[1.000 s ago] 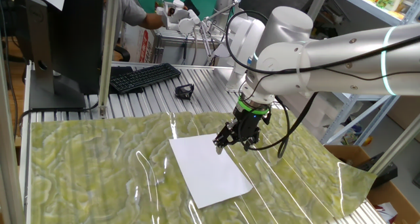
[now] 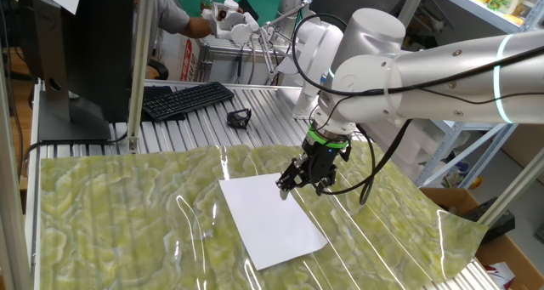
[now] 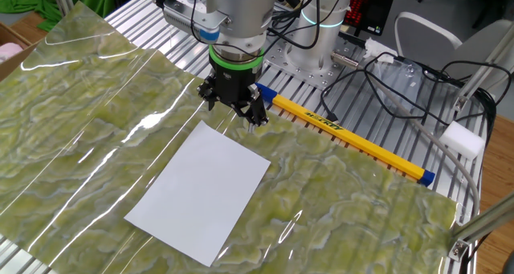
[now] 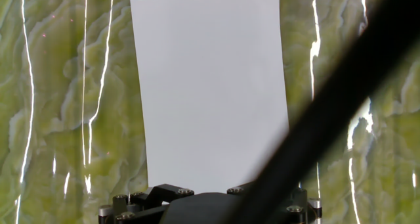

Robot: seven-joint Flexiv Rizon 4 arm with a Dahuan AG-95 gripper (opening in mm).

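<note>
A blank white sheet of paper (image 2: 270, 222) lies flat on the green marbled mat (image 2: 127, 213). Over the paper's far end hangs my gripper (image 2: 303, 190), black with a green ring above it. In the second exterior view its fingers are spread, and the gripper (image 3: 233, 115) stands just beyond the top corner of the paper (image 3: 199, 194). The wrist view has the paper (image 4: 210, 86) reaching down behind the gripper, its finger parts apart at the bottom edge. Nothing shows between them; the lower end of the paper is hidden there.
A yellow level with blue ends (image 3: 345, 136) lies along the mat's edge near the robot base. Behind the mat are a black keyboard (image 2: 187, 100) and a small black object (image 2: 239, 118). A dark cable (image 4: 341, 99) crosses the wrist view. Most of the mat is clear.
</note>
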